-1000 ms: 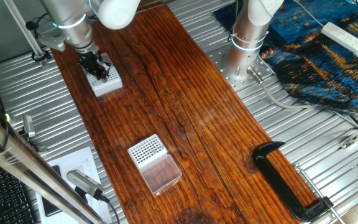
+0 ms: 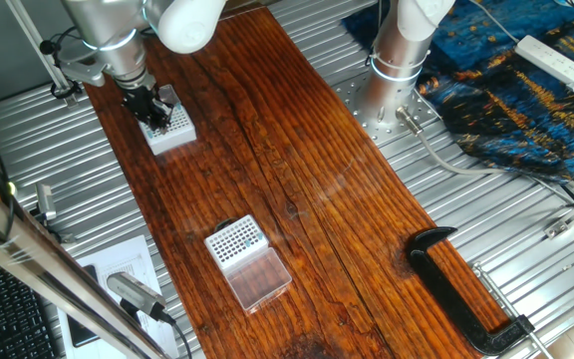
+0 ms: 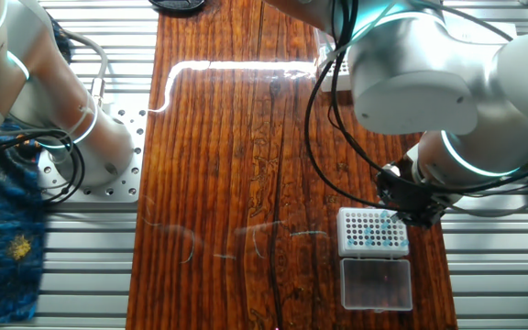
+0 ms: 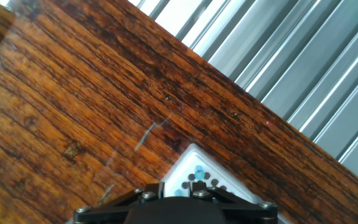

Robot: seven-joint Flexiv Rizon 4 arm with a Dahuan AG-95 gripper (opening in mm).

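In exterior view 1, my gripper (image 2: 153,118) is low over a white tube rack (image 2: 175,137) at the far left of the table, covering part of its holes. Exterior view 2 shows the gripper (image 3: 411,213) at a corner of this rack (image 3: 372,232), whose clear lid (image 3: 376,284) lies open beside it. Some holes hold bluish pieces. In the wrist view, a corner of the rack (image 4: 194,163) shows just beyond the dark gripper. Whether its fingers are apart or hold anything is hidden.
A second white rack (image 2: 235,244) with an open clear lid (image 2: 259,279) stands nearer the camera. A black clamp (image 2: 451,294) grips the table's right edge. My arm's base (image 2: 382,100) stands beyond that edge. The middle of the wooden table (image 2: 297,189) is clear.
Over the last second my gripper has shifted very slightly left above the far rack in exterior view 1. Both racks have stayed in place.
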